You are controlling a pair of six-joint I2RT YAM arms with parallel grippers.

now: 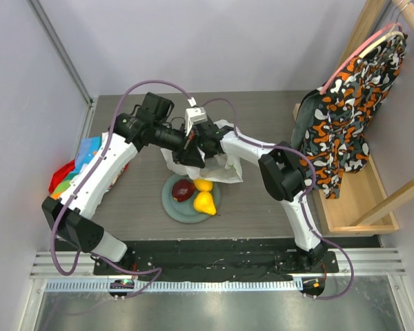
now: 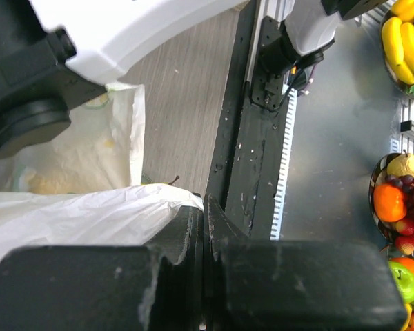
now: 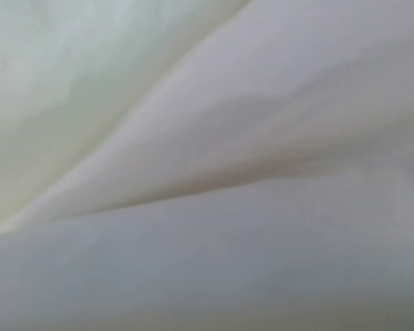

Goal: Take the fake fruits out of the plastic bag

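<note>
The white plastic bag (image 1: 225, 172) lies crumpled in the middle of the table. At its front left, my left gripper is shut on a fold of the bag, whose film runs to the fingertips in the left wrist view. My right gripper (image 1: 208, 146) reaches into the bag from the right; its fingers are hidden, and white film (image 3: 214, 255) fills the right wrist view. A blurred yellowish shape shows through the film in the left wrist view. In front, a dark red fruit (image 1: 183, 190), a yellow fruit (image 1: 203, 185) and a yellow pear (image 1: 204, 203) sit on a plate.
The grey-green plate (image 1: 183, 216) stands just in front of the bag. Colourful packages (image 1: 72, 165) lie at the left, and a wooden rack (image 1: 362, 200) with patterned clothes stands at the right. Table to the right of the plate is clear.
</note>
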